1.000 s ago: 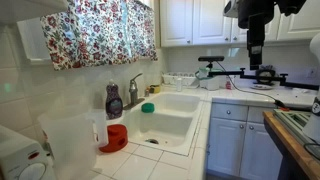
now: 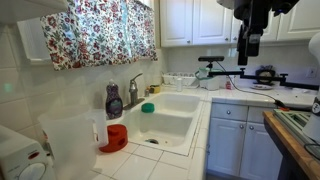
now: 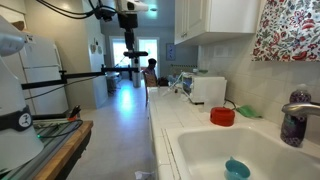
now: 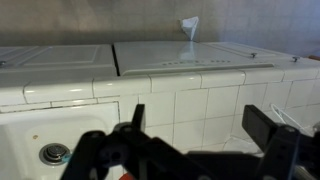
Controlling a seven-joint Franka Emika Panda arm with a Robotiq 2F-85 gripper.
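My gripper hangs high above the counter edge, its two dark fingers spread wide with nothing between them. In exterior view 1 it comes in from the top right, far above the white sink [image 2: 176,122]. A green item [image 2: 148,108] shows at the sink's left side; in exterior view 2 a teal cup-like thing [image 3: 237,169] is in the basin. On the tiled counter stand a red bowl [image 2: 114,138] and a dark soap bottle [image 2: 113,102]. Part of the basin with its drain [image 4: 55,154] appears low in the wrist view.
A clear plastic container [image 2: 72,145] and a white appliance [image 2: 24,157] occupy the near left counter. The faucet [image 2: 134,88] rises behind the sink. A wooden tabletop [image 2: 292,145] lies at right. Scrap paper [image 4: 190,27] is on the floor.
In exterior view 1, the gripper has shifted slightly and its tilt looks a little different. The objects on the counter and in the sink have not moved.
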